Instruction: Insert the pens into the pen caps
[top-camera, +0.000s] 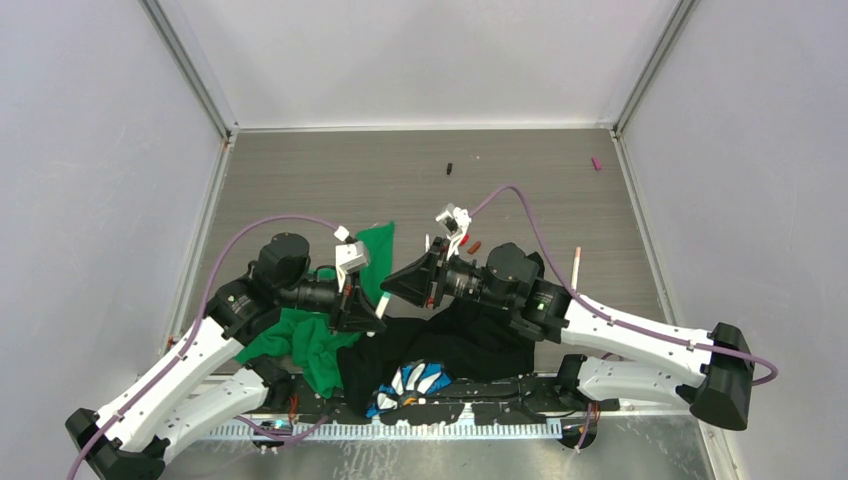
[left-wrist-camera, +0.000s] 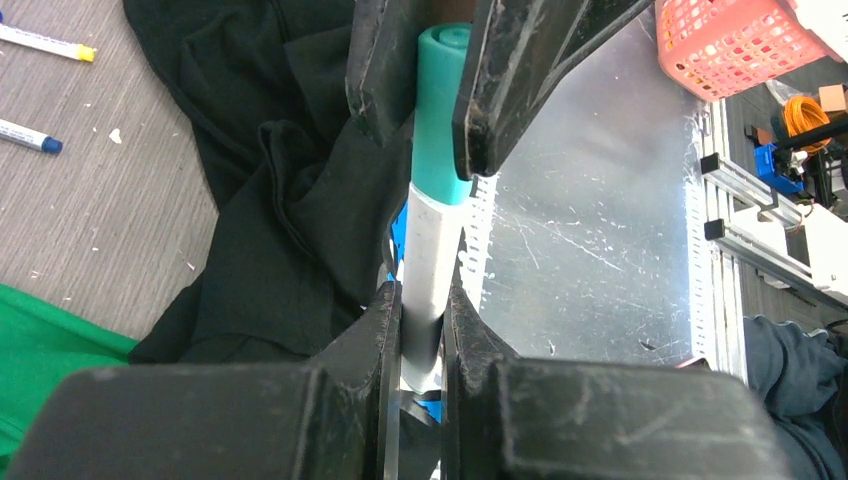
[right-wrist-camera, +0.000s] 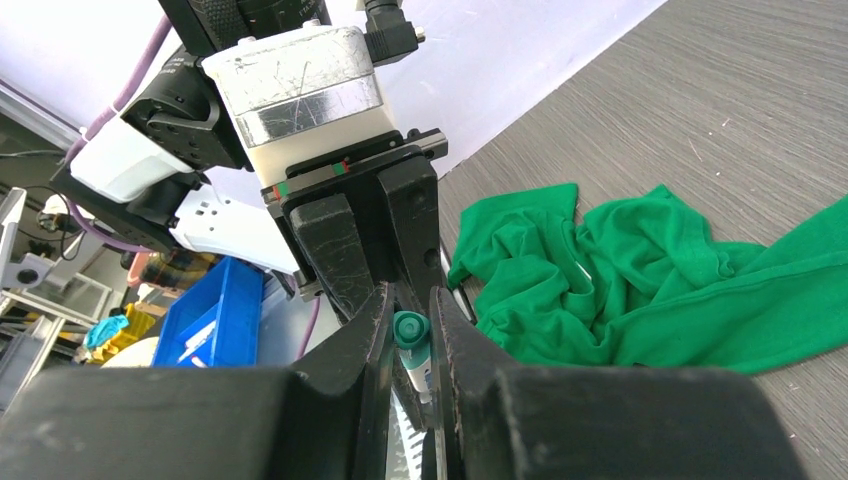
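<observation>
A white pen with a teal cap on its end is held between both arms. In the left wrist view my left gripper is shut on the white barrel, low in the picture. My right gripper closes around the teal cap at the top. Cap and barrel meet in line, with no gap showing between them. In the right wrist view the cap's round end sits between the fingers of the right gripper. From above, the pen stands tilted between the two grippers.
Under the arms lie a green cloth and a black cloth. Other pens lie on the floor, one with a yellow end, one blue. A black cap and a pink cap lie at the back.
</observation>
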